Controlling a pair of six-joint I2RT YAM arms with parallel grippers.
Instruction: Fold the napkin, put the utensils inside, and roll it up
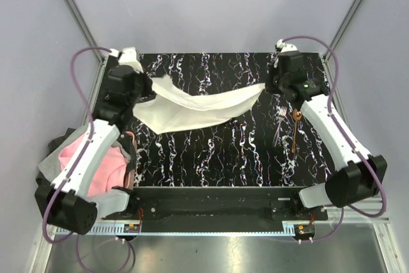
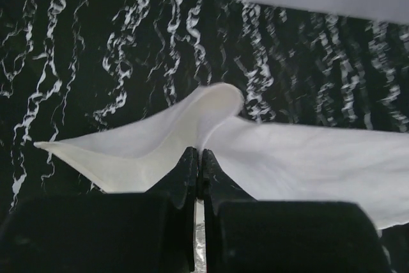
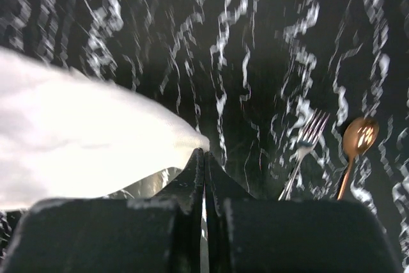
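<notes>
A white napkin [image 1: 192,113] is lifted between the two grippers, its long edge drawn up, the rest on the black marbled table [image 1: 211,158]. My left gripper is shut on a raised fold of the napkin at the left. My right gripper is shut on the napkin's right tip. To the right of that tip lie a silver fork [image 3: 307,142] and a copper-coloured spoon [image 3: 354,139].
A pile of pink cloth [image 1: 102,171] and grey cloth sits at the lower left beside the table. The front of the table is clear.
</notes>
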